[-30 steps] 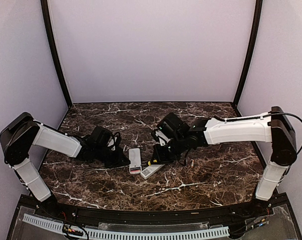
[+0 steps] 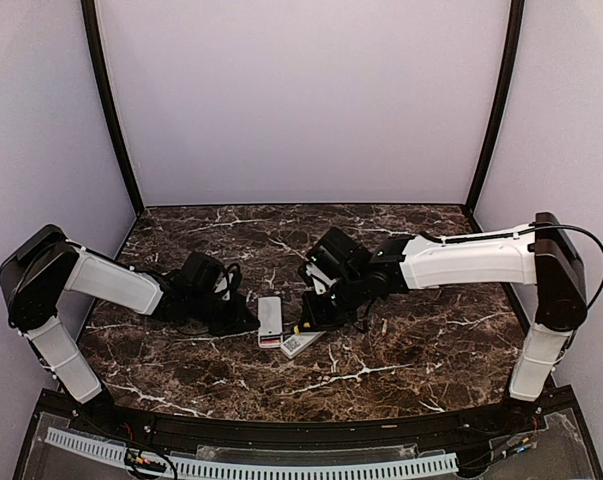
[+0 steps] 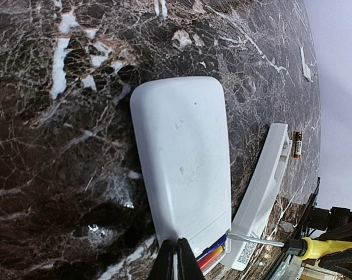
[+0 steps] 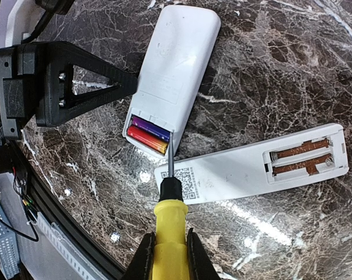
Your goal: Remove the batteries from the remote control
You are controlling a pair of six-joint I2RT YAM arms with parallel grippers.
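Note:
A white remote [image 4: 177, 55] lies back-up, its open bay showing a purple battery [image 4: 150, 128] and a red-orange battery [image 4: 146, 140]. Against the remote's side near the bay, my left gripper is shut; nothing clear shows between its fingers. My right gripper is shut on a screwdriver with a yellow handle [image 4: 171, 216]. The metal tip [image 4: 171, 146] reaches the bay's right edge by the purple battery's end. In the top view, the tip lies in the open between the arms.
A second white remote [image 4: 228, 172] with an empty battery bay lies beside the first, under the screwdriver. One loose battery [image 3: 298, 144] rests on the marble table [image 2: 231, 385] farther right. The table's front left is clear.
My right gripper and the screwdriver are slightly farther left than they were about a second ago. The left arm and both remotes look unmoved.

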